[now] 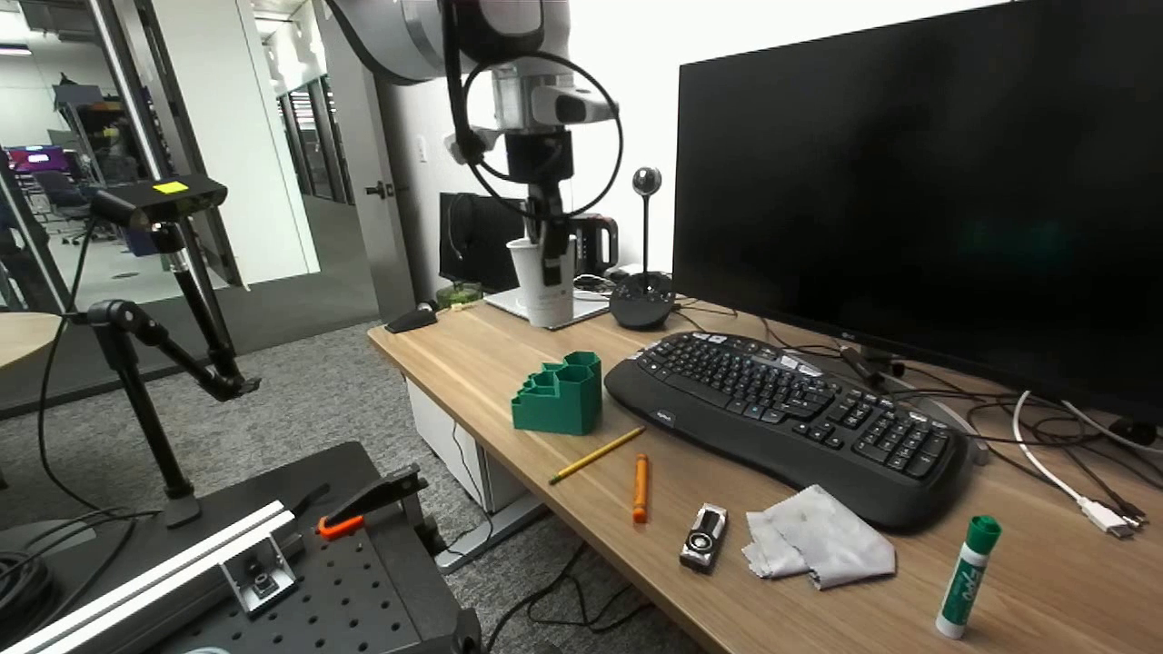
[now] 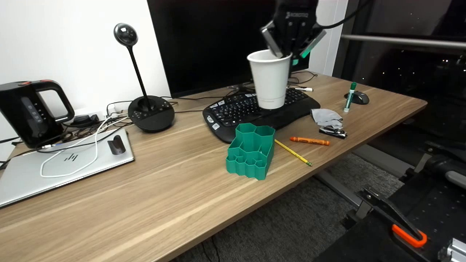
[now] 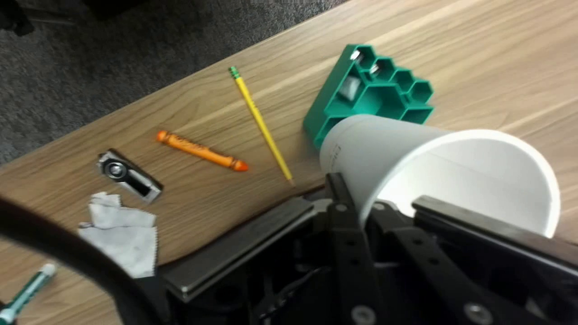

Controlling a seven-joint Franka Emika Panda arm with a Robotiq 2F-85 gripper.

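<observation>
A white paper cup (image 2: 269, 80) hangs upright in the air, seen against the keyboard in exterior view 2. My gripper is shut on its rim, with the thin cup wall between the fingers: one finger (image 3: 338, 189) lies outside the wall and the other reaches inside the mouth. From exterior view 1, the cup (image 1: 542, 285) hides part of the laptop. On the desk stands a green honeycomb organizer (image 2: 251, 150), partly covered by the cup in the wrist view.
A yellow pencil (image 1: 595, 456), orange crayon (image 1: 640, 489), USB flash drive (image 1: 704, 536), grey cloth (image 1: 823, 540) and upright green marker (image 1: 968, 578) are spread over the desk. The keyboard (image 1: 785, 414) and monitor (image 1: 905, 185) stand behind. Bare desk (image 2: 174, 187) lies left of the organizer in exterior view 2.
</observation>
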